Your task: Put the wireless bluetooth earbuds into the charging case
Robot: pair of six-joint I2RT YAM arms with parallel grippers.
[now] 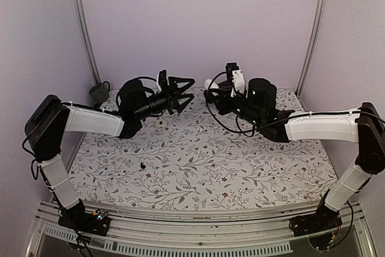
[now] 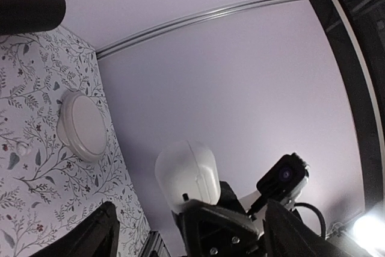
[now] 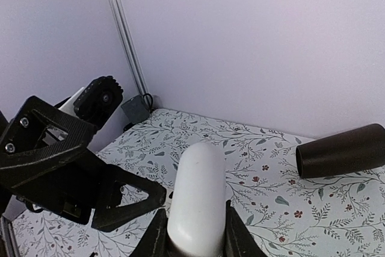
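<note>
A white, rounded charging case is held upright in my right gripper, raised above the patterned table, its smooth body filling the lower middle of the right wrist view. My left gripper (image 1: 181, 94) stands open a short way to the left of it, with nothing visible between its fingers; in the left wrist view its two fingertips frame the bottom edge, with the case beyond them. I cannot tell whether any earbud is inside the case.
A black cylinder (image 3: 340, 151) lies at the back of the table. A round white object rests on the right side. A grey mug (image 1: 99, 92) stands at the back left. The front of the patterned table (image 1: 204, 179) is mostly clear, apart from a small dark item (image 1: 143, 165).
</note>
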